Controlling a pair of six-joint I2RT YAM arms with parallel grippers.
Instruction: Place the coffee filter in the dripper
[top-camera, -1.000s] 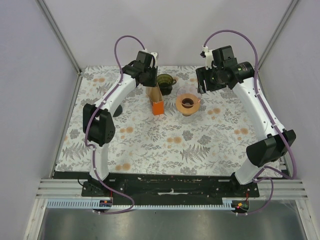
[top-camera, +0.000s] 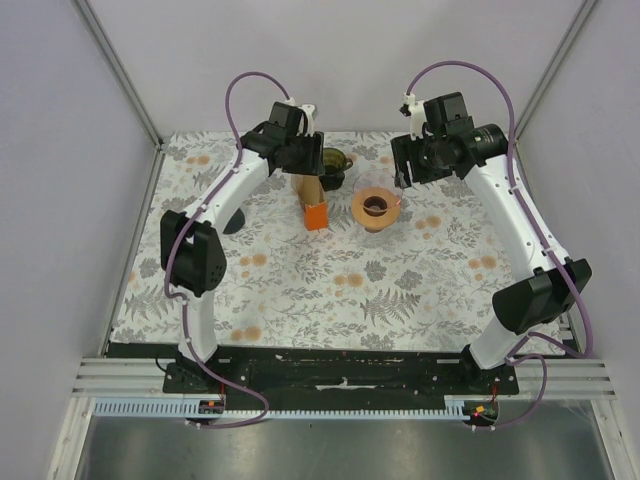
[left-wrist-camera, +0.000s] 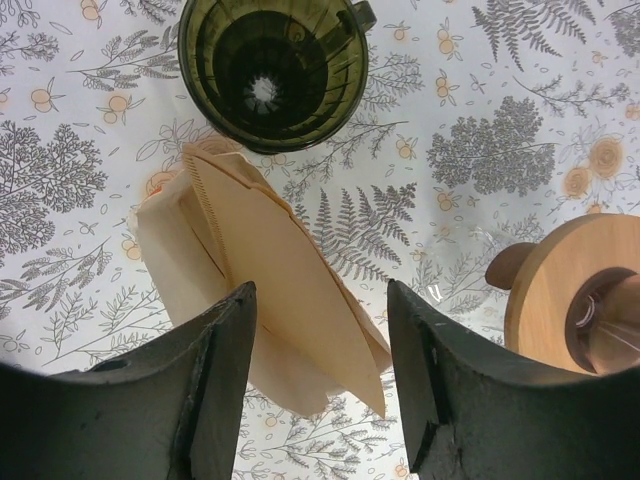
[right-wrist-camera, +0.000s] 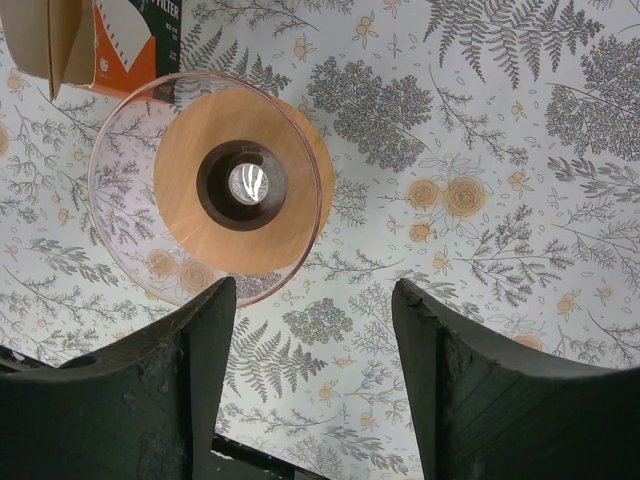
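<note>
Folded paper filters (left-wrist-camera: 280, 280) stand in an orange-fronted box (top-camera: 316, 216). My left gripper is open above them; in the left wrist view its fingers straddle the filter paper without closing on it. A glass dripper with a wooden collar (right-wrist-camera: 180, 170) stands to the right of the box. My right gripper hangs open above and beside it, nothing between its fingers.
A dark green cup (left-wrist-camera: 200, 80) stands behind the filter box. A dark object (top-camera: 235, 222) lies at left, partly under the left arm. The front and right of the patterned table are clear.
The right arm has not moved.
</note>
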